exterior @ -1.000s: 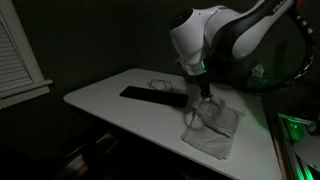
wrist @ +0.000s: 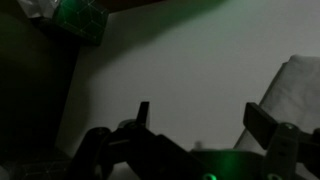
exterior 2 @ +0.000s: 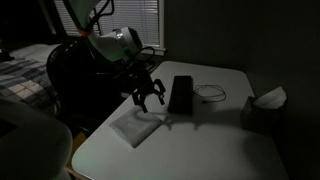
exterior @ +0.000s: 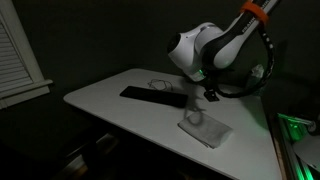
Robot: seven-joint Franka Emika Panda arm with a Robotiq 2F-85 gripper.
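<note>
A grey cloth lies folded into a flat, roughly rectangular pad on the white table. From the other side, the same cloth shows near the table's edge, below my gripper. In the wrist view the gripper has its two fingers spread well apart, with only bare table visible between them. Part of the cloth appears at the right of that view, beyond the right finger. The gripper is clear of the cloth, above the table and to one side of it.
A long black object lies on the table, with a thin cable beside it. A box with a white tissue stands at the table's far side in exterior view 2.
A second ago the gripper was at the cloth, with a raised part of it beneath the fingers. Now the cloth lies flatter and smaller, and the gripper has moved away toward the table's back.
</note>
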